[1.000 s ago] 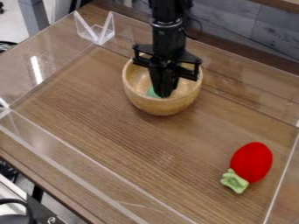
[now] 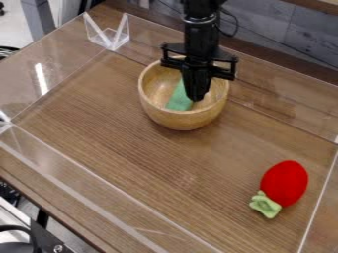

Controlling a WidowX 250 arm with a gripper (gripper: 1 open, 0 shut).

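The black gripper (image 2: pixel 199 71) is at the top centre, over a round wooden bowl (image 2: pixel 169 117). A pale green object (image 2: pixel 180 97) lies inside the bowl, partly hidden behind the gripper's fingers. Whether the fingers touch or hold it is hard to tell.
A red object with a pale green top, like a toy strawberry (image 2: pixel 283 186), lies at the lower right. A clear plastic holder (image 2: pixel 109 30) stands at the upper left. The wooden table (image 2: pixel 119 178) is clear in the lower left and middle, with a wall behind at the upper right.
The gripper has risen from low in the bowl toward its back, showing more of the green object, which stays in the bowl.
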